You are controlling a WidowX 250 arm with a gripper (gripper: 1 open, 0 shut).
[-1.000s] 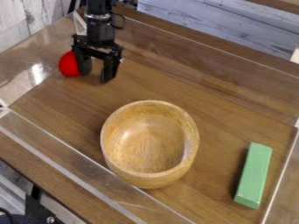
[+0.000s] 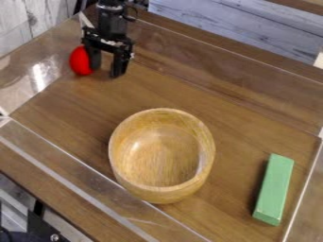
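Observation:
My black gripper (image 2: 106, 59) hangs low at the upper left of the wooden table, its fingers spread open. A red round object (image 2: 79, 60) rests on the table at its left side, partly behind the left finger; I cannot tell whether they touch.
A large wooden bowl (image 2: 161, 154) sits in the lower middle of the table (image 2: 240, 104). A green block (image 2: 274, 189) lies at the lower right. The middle and upper right of the table are clear, with transparent edging along the left and right sides.
The gripper has shifted slightly upward in the view. The red object sits slightly right of where it was a second ago; the bowl and green block are unchanged.

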